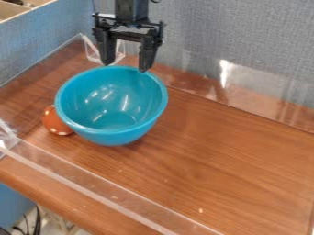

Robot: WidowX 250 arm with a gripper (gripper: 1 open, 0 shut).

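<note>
A teal bowl (113, 119) rests on the wooden table at the left of the view, empty inside as far as it shows. My gripper (127, 57) hangs above the bowl's back rim, open, its two black fingers apart with nothing seen between them. An orange round object (55, 123) lies at the bowl's left, partly hidden behind it.
A grey textured wall (245, 46) runs along the back and a blue-grey panel along the left. Clear plastic bits lie at the table's left edge and at the back corner. The table's right half (233, 165) is bare.
</note>
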